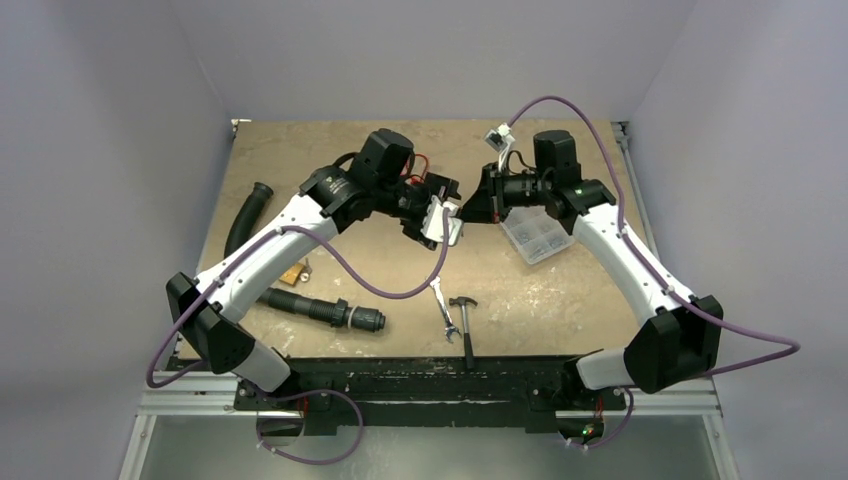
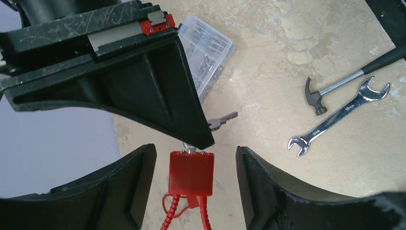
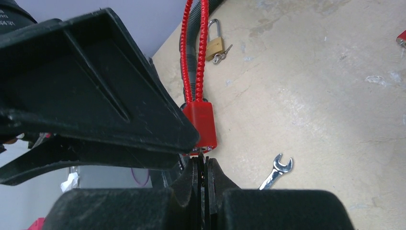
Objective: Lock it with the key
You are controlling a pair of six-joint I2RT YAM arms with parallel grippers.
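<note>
In the left wrist view, a red cable padlock (image 2: pixel 191 173) with red braided cables hangs beneath the tip of my right gripper, with a silver key (image 2: pixel 220 120) at its top, partly hidden by the finger. My left gripper is open, its fingers either side of the lock body, apparently apart from it. In the right wrist view the red lock (image 3: pixel 203 125) is at the fingertips of my right gripper, which is shut on the key end; the contact is partly hidden.
A parts box (image 1: pixel 535 236), wrench (image 1: pixel 443 305) and hammer (image 1: pixel 465 330) lie on the table (image 1: pixel 380 280). A brass padlock (image 3: pixel 214 49) and black hoses (image 1: pixel 310 308) lie at the left. The front right of the table is clear.
</note>
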